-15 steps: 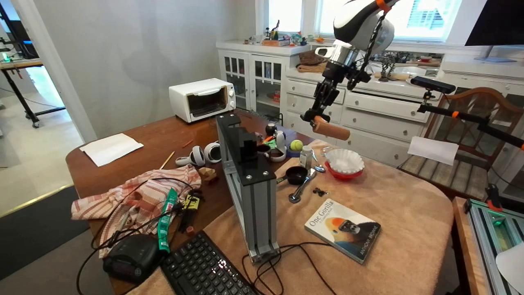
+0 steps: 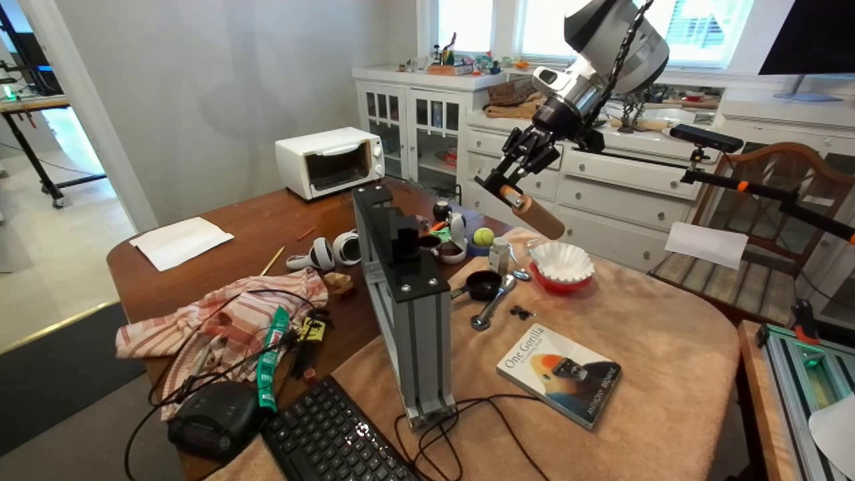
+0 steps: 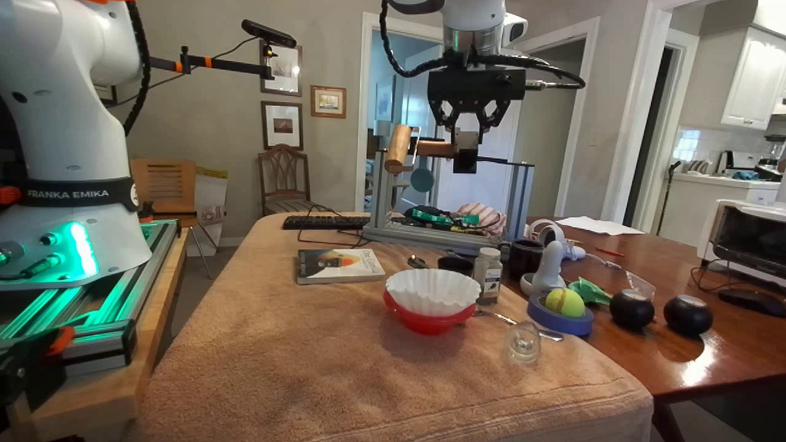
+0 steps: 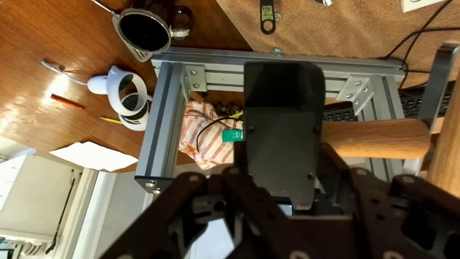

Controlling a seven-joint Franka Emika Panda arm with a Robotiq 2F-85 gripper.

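Observation:
My gripper (image 3: 465, 151) is shut on the handle of a wooden roller. This roller (image 3: 398, 148) has a thick wooden cylinder, joined to the handle by a thin metal bracket. It hangs in the air, well above the table, in both exterior views. In the wrist view the wooden handle (image 4: 375, 139) sticks out to the right from behind a dark finger (image 4: 282, 146), with part of the cylinder (image 4: 448, 146) cut off at the right edge. Much of the grip is hidden by that finger.
A metal frame (image 2: 429, 345) stands upright mid-table. On the tan cloth are a red bowl (image 3: 427, 321) with a white paper liner (image 3: 432, 291), a jar (image 3: 488, 274), a black scoop (image 2: 483, 285) and a book (image 2: 559, 374). Cloth at the front is bare.
The arm has shifted and its wrist now leans more. The roller's cylinder has swung to slope more steeply downward in exterior view 1. Things on the table look unmoved.

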